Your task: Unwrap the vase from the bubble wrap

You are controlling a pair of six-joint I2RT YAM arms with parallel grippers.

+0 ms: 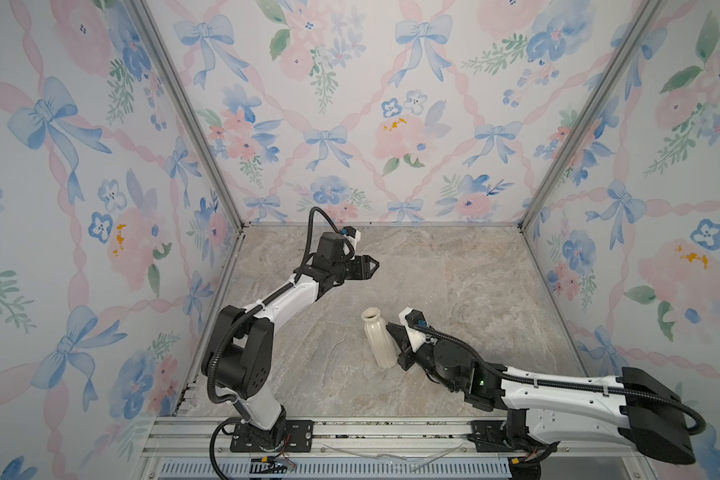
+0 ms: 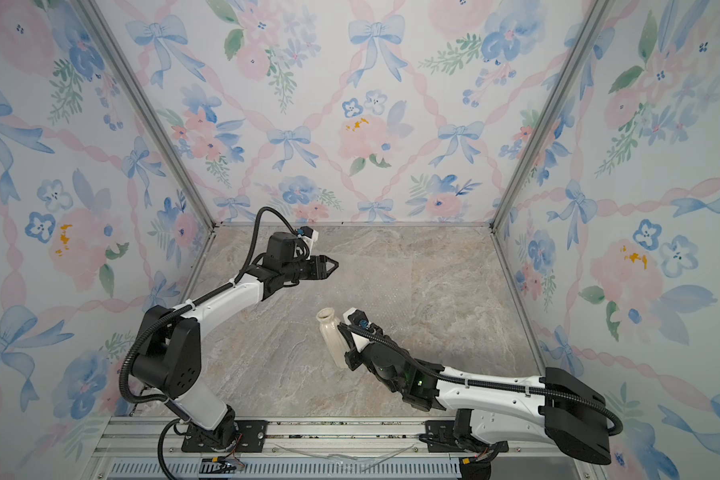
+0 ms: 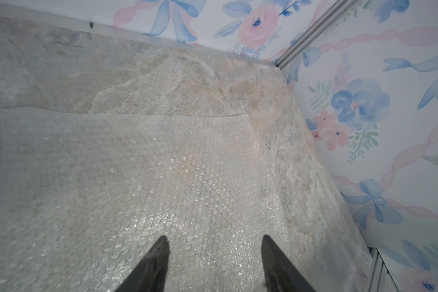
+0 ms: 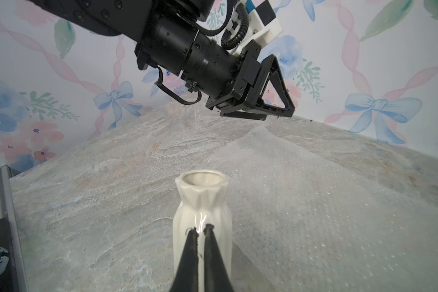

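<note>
The cream vase (image 1: 376, 340) is bare of wrap and stands on the front middle of the table, its top leaning to the left in the top views. In the right wrist view the vase (image 4: 202, 197) is beyond the tips of my right gripper, whose fingers are together with nothing between them; whether they touch the vase I cannot tell. The bubble wrap (image 3: 146, 170) lies spread flat on the table. Above it my left gripper is open and empty.
The left arm crosses the left side of the table, seen in the top left view, with its gripper (image 1: 368, 267) behind the vase. Patterned walls (image 1: 408, 120) enclose the table. Its front left is clear.
</note>
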